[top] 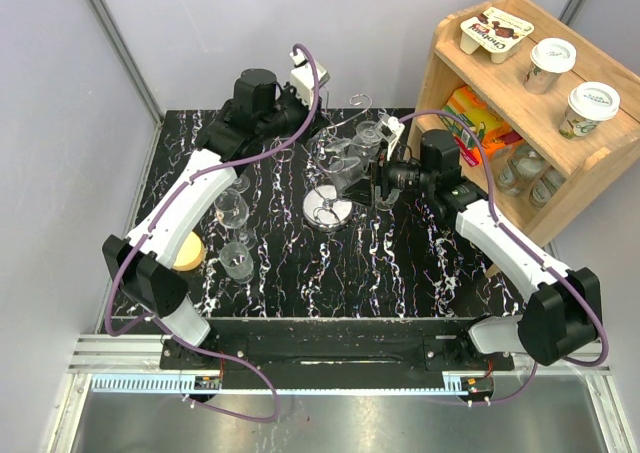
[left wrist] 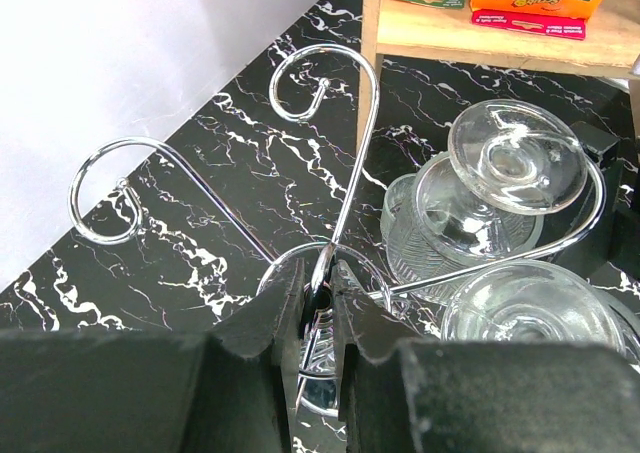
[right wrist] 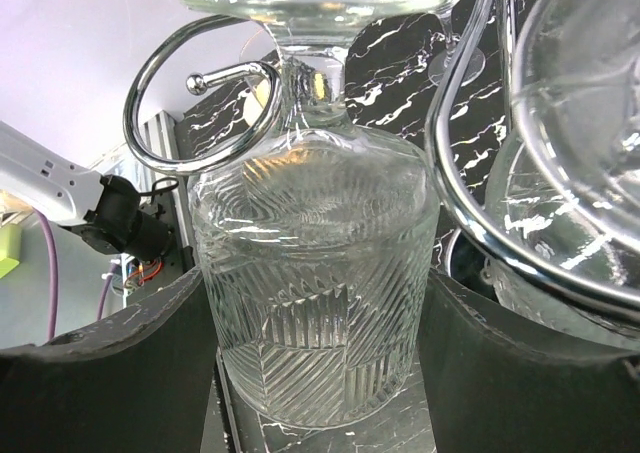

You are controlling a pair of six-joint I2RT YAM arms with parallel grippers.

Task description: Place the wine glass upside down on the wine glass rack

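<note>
A chrome wine glass rack (top: 327,209) stands mid-table, glasses hanging from its curled arms. My left gripper is shut on a chrome bar of the rack at its upper part. My right gripper is shut on the bowl of an upside-down wine glass (right wrist: 310,233), whose foot is uppermost, with its stem beside a curled hook (right wrist: 155,153). Whether the stem is seated in that hook is hard to tell. Other glasses (left wrist: 525,313) sit in the rack beside it.
A wooden shelf (top: 540,73) with cups, boxes and jars fills the right back. Several glasses (top: 237,260) lie or stand on the left of the black marble table, near a yellow round item (top: 189,251). The front middle is clear.
</note>
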